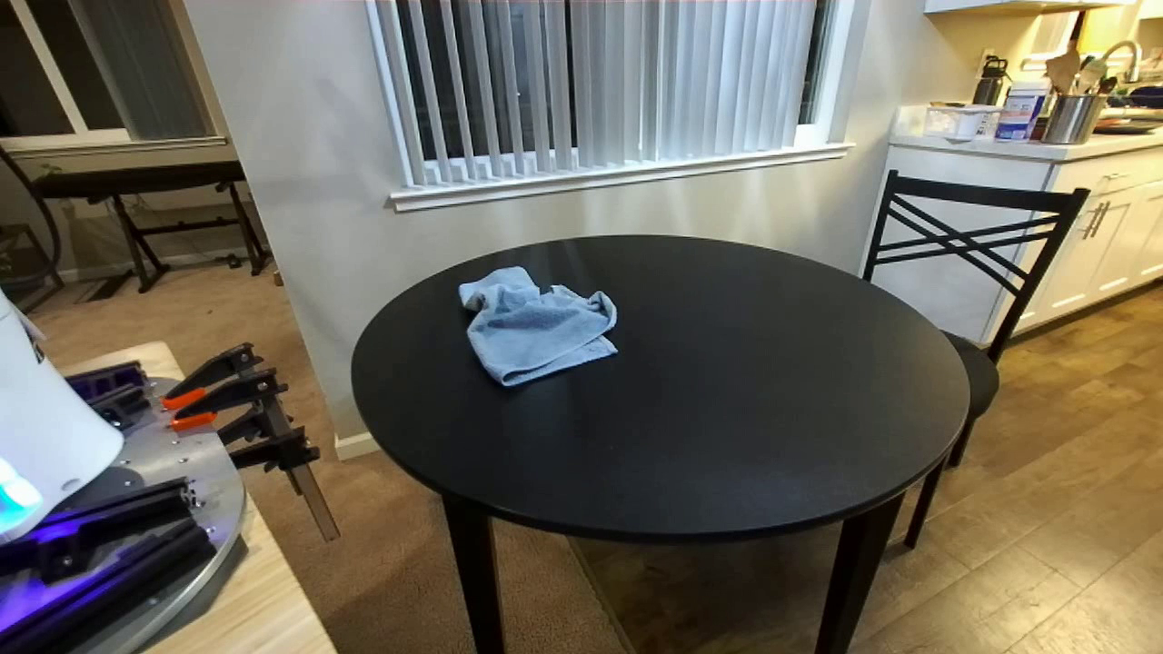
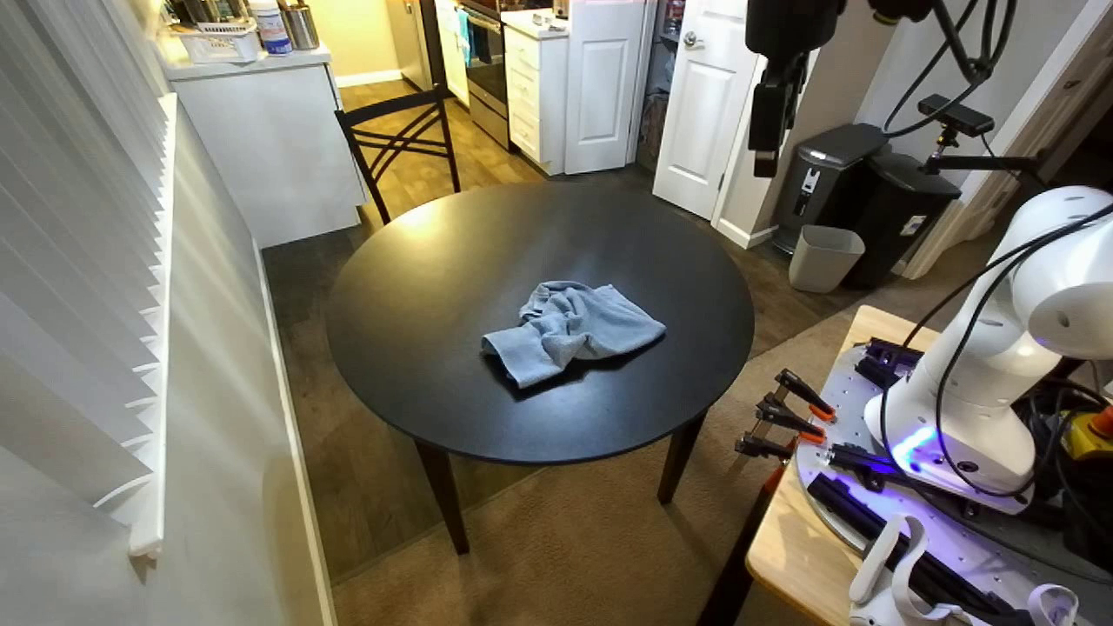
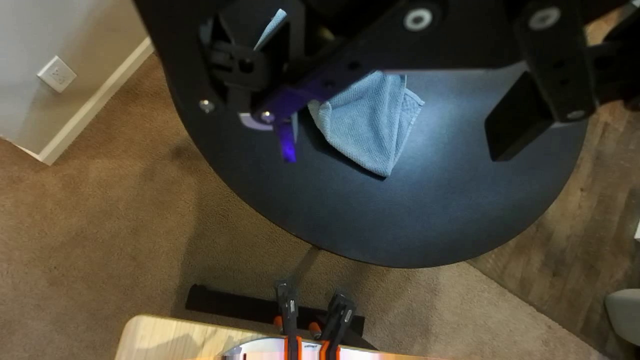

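A crumpled light-blue cloth (image 1: 540, 327) lies on the round black table (image 1: 709, 436), towards its left side in exterior view 1. In exterior view 2 the same cloth (image 2: 574, 332) rests near the middle, one side folded flat and the rest bunched. My gripper (image 2: 769, 146) hangs high at the top of that view, well apart from the cloth. From the wrist, its fingers (image 3: 519, 120) are spread wide: the gripper is open and holds nothing. Part of the cloth (image 3: 369, 123) shows below and between them, the remainder hidden behind the gripper body.
Most of the tabletop is bare. A black chair (image 1: 970, 251) stands at the table's far right in exterior view 1. Clamps (image 2: 788, 412) stick out from the wooden robot stand (image 2: 793, 558) towards the table. A wall with a window sill (image 1: 621, 176) runs behind the table.
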